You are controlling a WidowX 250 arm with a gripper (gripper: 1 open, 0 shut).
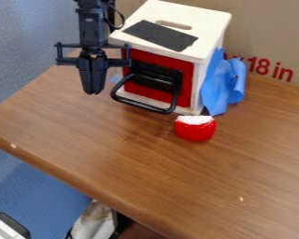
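Observation:
A white box [190, 28] with a dark pad on top and a red front [159, 75] stands on the wooden table [139, 177]. A black bar handle [142, 102] sticks out from its front. My black gripper [92, 82] hangs upright just left of the handle, near the box's left front; whether it is open or shut is unclear. A red round object [194, 132] with a white top sits in front of the box's right corner.
A blue crumpled item [222, 84] lies against the box's right side, with cardboard [272, 37] behind. The front and right of the table are clear. The table's left edge drops to a blue floor.

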